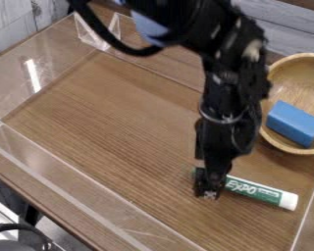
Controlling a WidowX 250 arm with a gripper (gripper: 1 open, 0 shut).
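A green-and-white EXPO marker (259, 194) lies diagonally on the wooden table at the lower right. My black gripper (210, 175) hangs low at the marker's left end, open, its fingers partly covering that end. Whether they touch it is unclear.
A wooden bowl (288, 78) holding a blue block (290, 124) sits at the upper right, just right of my arm. The left and lower middle of the wooden table (94, 137) are clear.
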